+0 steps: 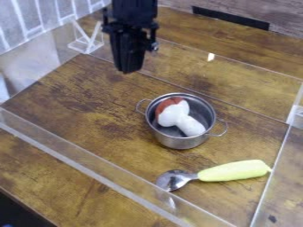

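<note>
The dark gripper (128, 55) hangs over the back left of the wooden table, above and to the left of a steel pot (193, 135); its fingers point down, and whether anything is between them is unclear. The pot holds a white and red object (174, 113). In front of the pot lies a spoon (174, 181) with a pale yellow-green handle.
Clear plastic walls (130, 168) border the work area. A clear plastic piece (87, 37) stands at the back left. The left and back of the wooden surface (77, 111) are otherwise free.
</note>
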